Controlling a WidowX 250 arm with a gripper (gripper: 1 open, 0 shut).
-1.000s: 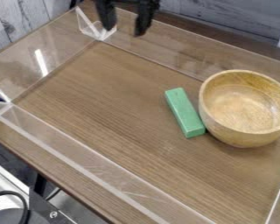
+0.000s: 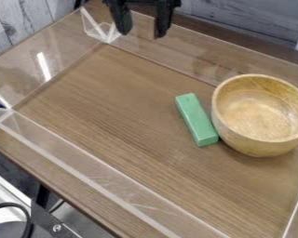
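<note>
My gripper (image 2: 142, 22) is at the top centre of the view, dark and partly cut off by the frame's edge, with its fingers apart over the wooden table. A green block (image 2: 196, 119) lies right of centre. Beside it on the right sits a round wooden bowl (image 2: 259, 112), which looks empty.
The wooden table (image 2: 108, 153) is clear across the middle, left and lower part. Clear plastic walls edge it at the left. Black cables (image 2: 15, 216) lie at the bottom left corner.
The gripper has shifted a little to the right along the top of the view since about a second ago. The green block and bowl have not moved.
</note>
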